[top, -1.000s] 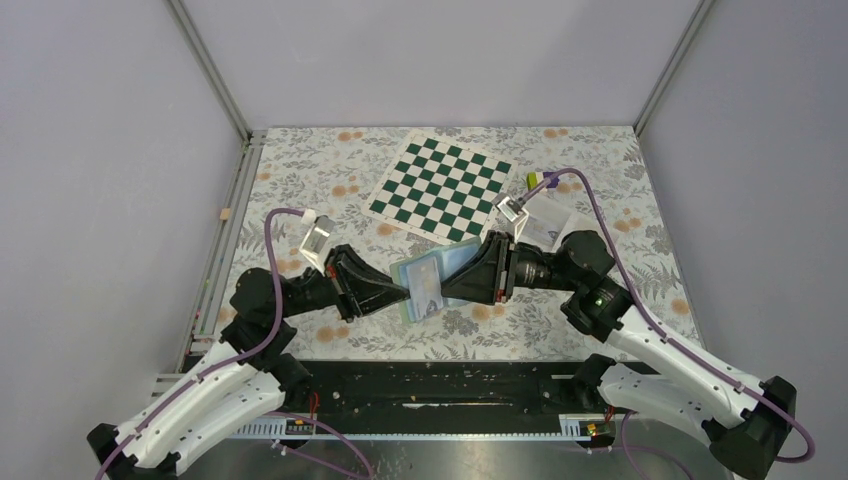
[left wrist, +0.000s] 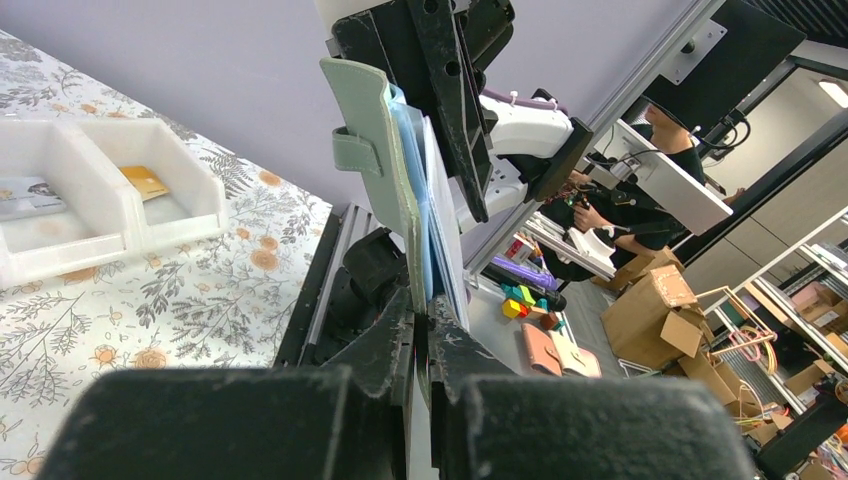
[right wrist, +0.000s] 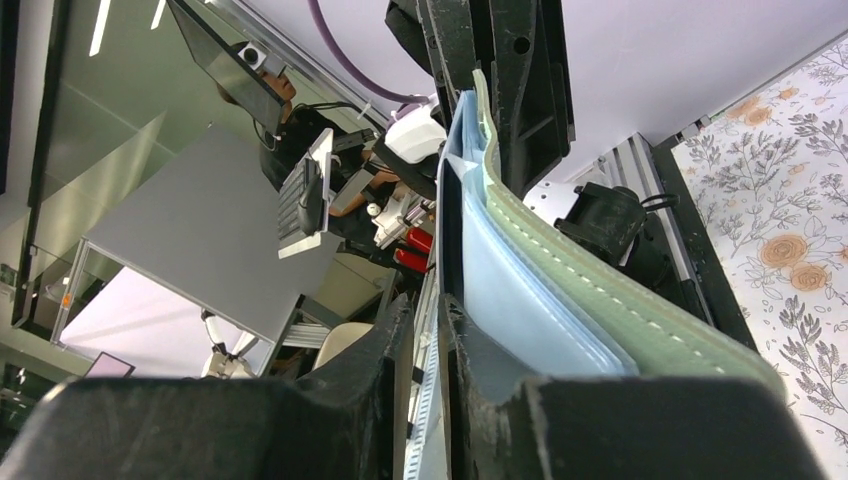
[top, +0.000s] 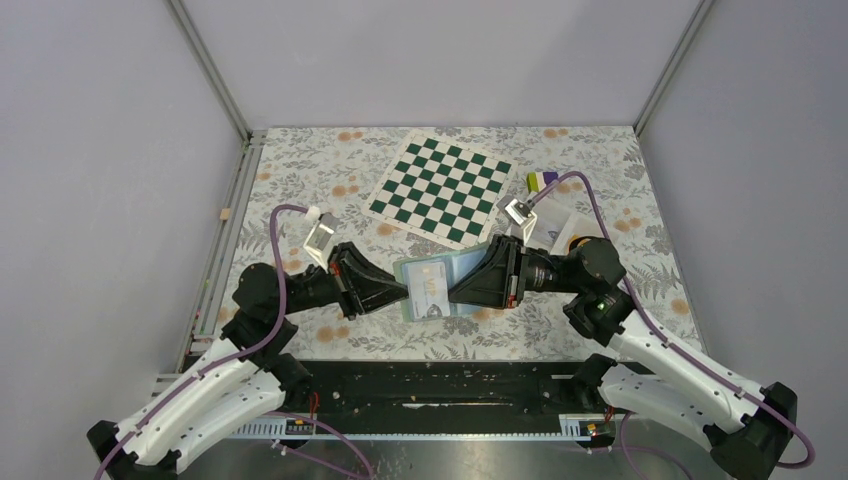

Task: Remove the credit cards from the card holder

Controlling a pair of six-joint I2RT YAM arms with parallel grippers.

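Observation:
A green card holder hangs open above the table between my two arms, with pale blue sleeves inside and a printed card showing in one sleeve. My left gripper is shut on the holder's left edge; in the left wrist view, the cover runs down between its fingertips. On the other side, my right gripper stands part open at the sleeves. A narrow gap shows between its fingers, one of them against the blue sleeve. Whether a card edge lies in that gap, I cannot tell.
A white divided tray on the flowered table holds a pale card in one compartment and a yellow card in the other. A green checkered board lies at the back.
My right gripper has shifted slightly right and down, and the sleeve with the printed card has turned flatter toward the top camera. The left gripper has hardly moved.

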